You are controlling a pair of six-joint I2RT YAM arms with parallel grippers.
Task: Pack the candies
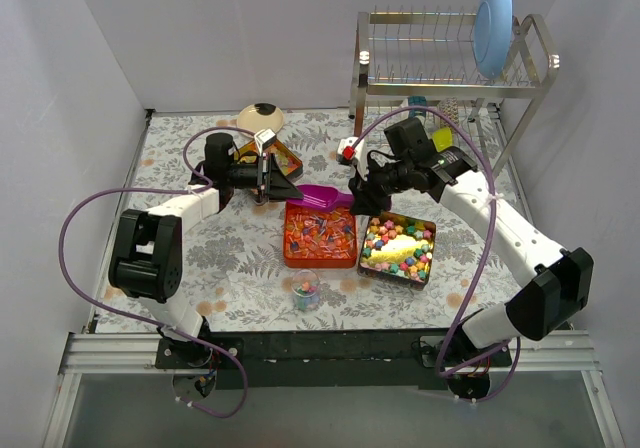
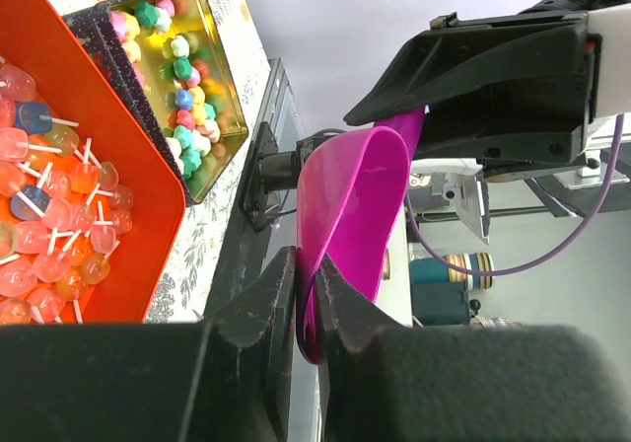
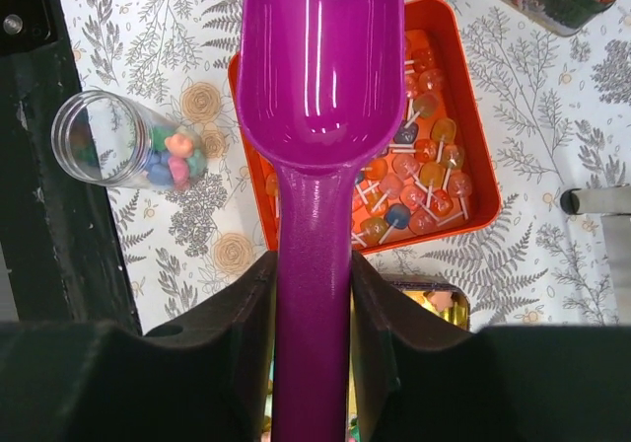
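Note:
A magenta scoop (image 1: 318,197) hangs over the back of the red box (image 1: 320,263) of lollipops, between my two grippers. My left gripper is shut on the rim of its bowl, which looks empty in the right wrist view. Around the handle (image 3: 314,333) stand the fingers (image 3: 248,299) of my right gripper, one on either side; whether both press on it I cannot tell. A clear jar (image 3: 99,136) with several star-like candies lies in front of the red box. Right of that box is a tin (image 1: 428,258) of colourful candies around a yellow patch.
Another box (image 1: 290,165) with candies sits behind my left gripper, near a cream bowl (image 1: 262,117). A metal dish rack (image 1: 445,90) with a blue plate (image 1: 493,30) rises at the back right. The tabletop at front left is free.

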